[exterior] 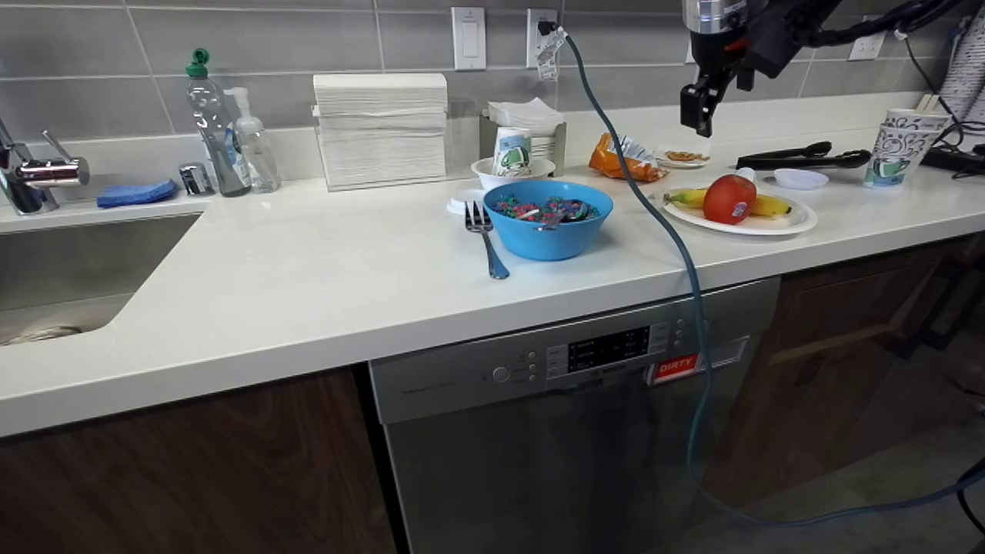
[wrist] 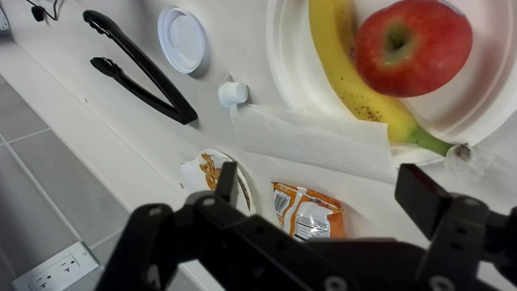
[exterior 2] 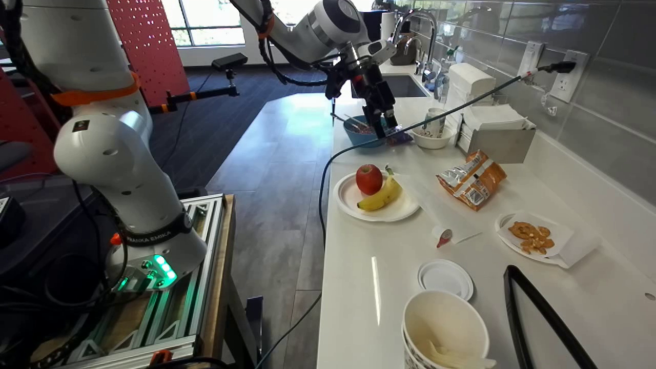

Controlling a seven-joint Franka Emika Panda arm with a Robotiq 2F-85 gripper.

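Note:
My gripper is open above the counter, its fingers wide apart with nothing between them. In the wrist view an orange snack bag (wrist: 312,213) lies well below, in line with the gap. A red apple (wrist: 412,48) rests against a yellow banana (wrist: 339,63) on a white plate (wrist: 286,58) at the upper right of that view. A small plate (wrist: 246,186) with pretzels (wrist: 209,172) is partly hidden by the left finger. Seen in exterior view 1, the gripper (exterior: 697,120) hangs clear above the counter, with the bag to its left.
Black tongs (wrist: 150,77), a white lid (wrist: 181,39) and a cup (exterior: 905,148) stand to the right in exterior view 1. A blue bowl (exterior: 546,235) with a fork (exterior: 489,245) beside it sits mid-counter. A cable (exterior: 628,166) crosses in front. The counter's left part is clear except for a sponge, soap bottles and paper towels along the back.

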